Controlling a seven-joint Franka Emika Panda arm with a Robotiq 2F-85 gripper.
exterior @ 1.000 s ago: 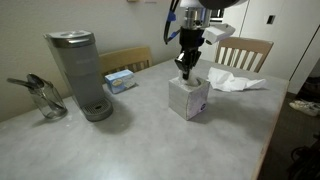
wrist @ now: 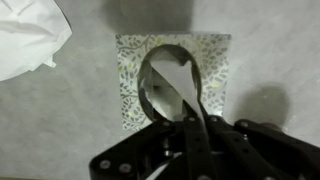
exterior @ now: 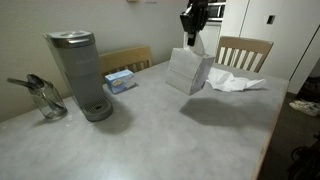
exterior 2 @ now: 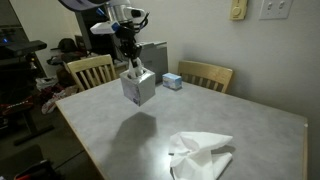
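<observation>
A patterned tissue box (exterior: 187,72) (exterior 2: 139,90) (wrist: 130,78) hangs tilted above the grey table, its shadow lying below it. From its oval opening a white tissue (wrist: 178,78) stretches up to my gripper (exterior: 191,43) (exterior 2: 134,62). The fingers are closed on this thin tissue, and the box hangs from it. Seen from the wrist, the box opening lies just beyond the fingertips. A crumpled white sheet (exterior: 236,82) (exterior 2: 200,155) (wrist: 28,35) lies spread on the table apart from the box.
A grey coffee machine (exterior: 82,75) stands on the table, with a glass of utensils (exterior: 48,98) beside it. A small blue and white box (exterior: 120,80) (exterior 2: 172,81) sits near the back edge. Chairs line the table; its middle is clear.
The tissue box stood upright on the table a second ago. It has since tilted and risen off the surface as my gripper moved upward, with the tissue stretched between them.
</observation>
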